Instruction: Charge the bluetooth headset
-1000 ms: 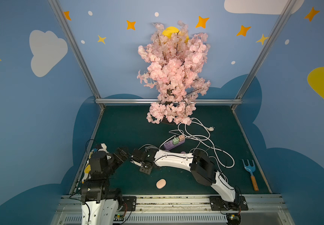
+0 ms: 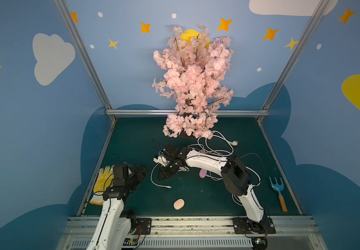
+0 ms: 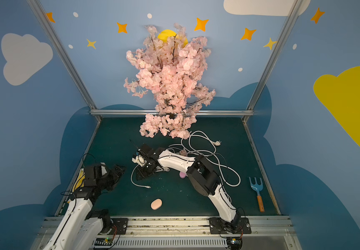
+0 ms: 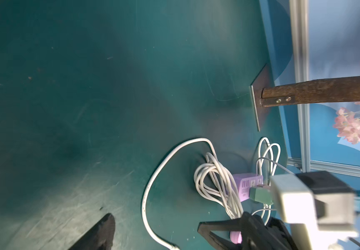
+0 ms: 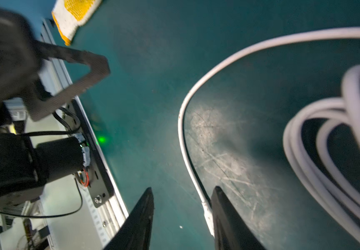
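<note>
A white charging cable (image 5: 180,125) curves over the green table, its white plug end (image 5: 207,214) showing beside one finger of my right gripper. That gripper stands part open above the table, with nothing visibly held; whether the finger touches the plug cannot be told. At the left, my left gripper is also part open and empty, the cable's tip lying in view below it. A peach oval case (image 2: 178,203) rests near the front edge. A purple oval case (image 2: 203,173) lies partly under my right arm. No headset can be clearly identified.
The purple power strip (image 4: 246,185) with a green charger (image 4: 261,195) sits by coiled white cable (image 4: 219,183). A yellow glove (image 2: 101,183) lies left, a blue garden fork (image 2: 277,186) right. The blossom tree (image 2: 194,83) stands at the back.
My right arm has swung back, away from the front edge, now covering the power strip and uncovering the cable's plug end. The left arm has leaned right, and its gripper moved slightly right.
</note>
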